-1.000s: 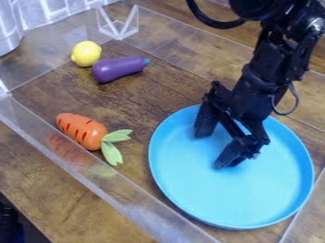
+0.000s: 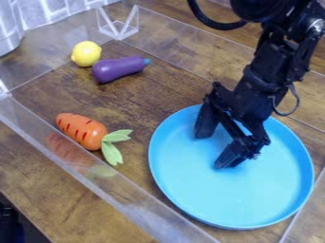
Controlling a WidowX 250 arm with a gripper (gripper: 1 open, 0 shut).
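The black gripper (image 2: 215, 138) is low over the blue plate (image 2: 231, 196) on the right, its two fingers apart with their tips at or just above the plate's upper middle. Nothing shows between them. An orange carrot toy (image 2: 84, 130) with pale green leaves lies on the wood to the left of the plate. A purple eggplant toy (image 2: 118, 68) and a yellow lemon (image 2: 86, 53) lie at the upper left.
A clear plastic barrier (image 2: 89, 185) runs diagonally along the lower left. A grey and white patterned cloth sits in the top left corner, with a small clear rack (image 2: 117, 24) near it. The wooden counter (image 2: 140, 100) is bare in the middle.
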